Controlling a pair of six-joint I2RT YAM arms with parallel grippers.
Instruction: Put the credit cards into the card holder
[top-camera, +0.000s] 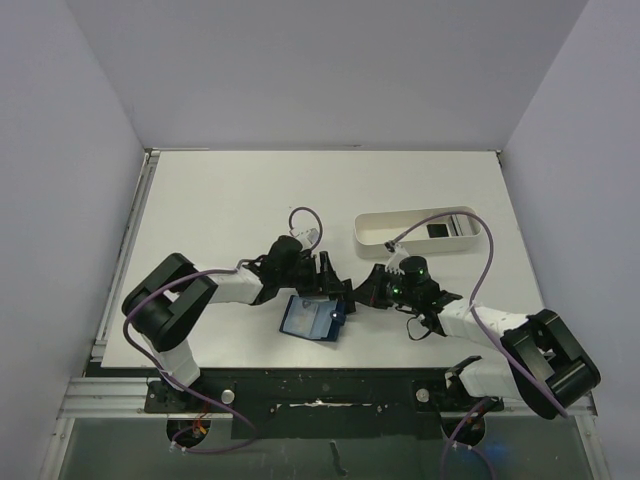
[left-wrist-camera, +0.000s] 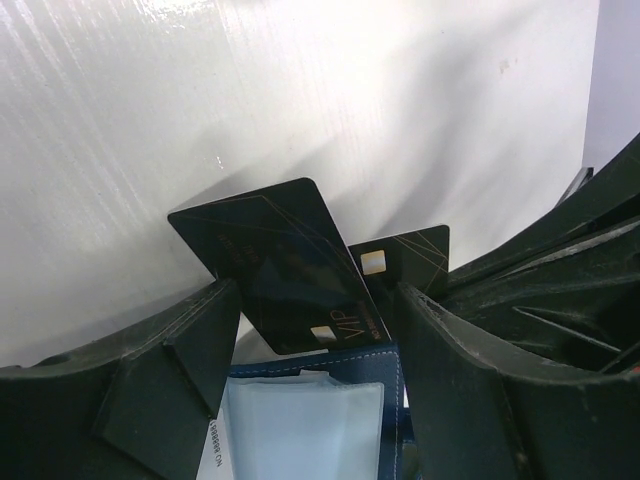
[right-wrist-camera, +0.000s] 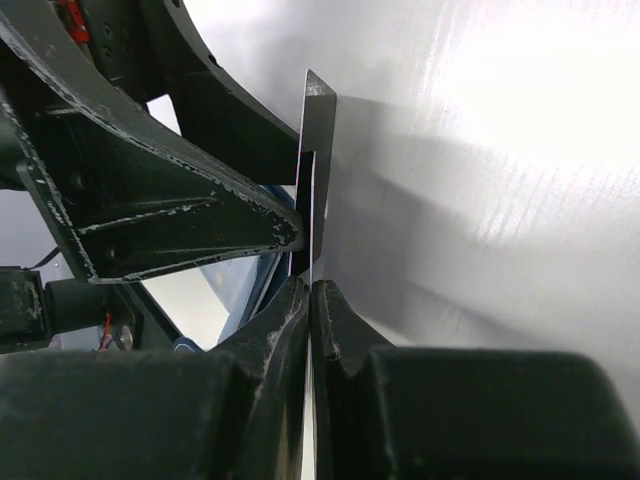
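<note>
A black card marked VIP (left-wrist-camera: 290, 262) shows between the fingers of my left gripper, which is open; whether either finger touches it, I cannot tell. Just behind it is a second black card (left-wrist-camera: 408, 258) with a gold chip. The dark blue card holder (left-wrist-camera: 325, 365) with its clear pocket lies below them in the left wrist view. My right gripper is shut on a thin card (right-wrist-camera: 314, 200), seen nearly edge-on. From above, both grippers meet at the holder's right side (top-camera: 338, 318), where they partly hide the cards.
A white tray (top-camera: 388, 217) stands at the back right with dark items (top-camera: 438, 230) in its right end. The two grippers are very close together. Bare white table (top-camera: 240, 200) stretches to the back and left.
</note>
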